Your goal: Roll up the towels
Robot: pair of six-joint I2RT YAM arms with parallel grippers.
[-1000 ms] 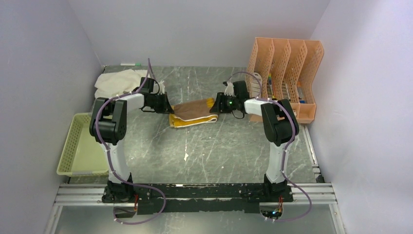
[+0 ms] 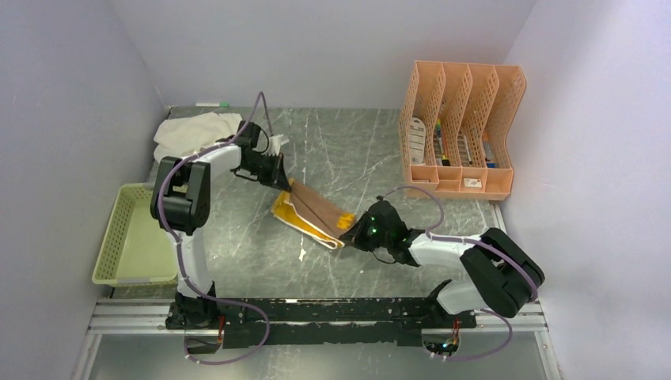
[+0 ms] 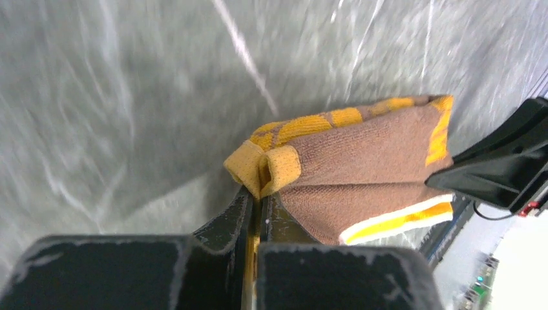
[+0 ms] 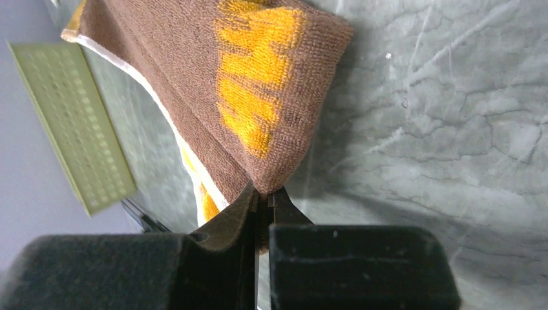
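Note:
A brown towel (image 2: 314,207) with yellow and white edges lies folded on the grey table, slanting down to the right between both grippers. My left gripper is shut on its yellow end at the upper left in the top view. My right gripper is shut on the other end, the brown cloth gathered at its fingertips, as the right wrist view shows.
A white cloth pile (image 2: 194,131) lies at the back left. A green basket (image 2: 119,237) stands at the left, a peach divided organizer (image 2: 498,103) at the back right. The table's middle around the towel is clear.
My right gripper has moved toward the front with the towel's right end, turning the towel diagonal. My left gripper has shifted slightly right.

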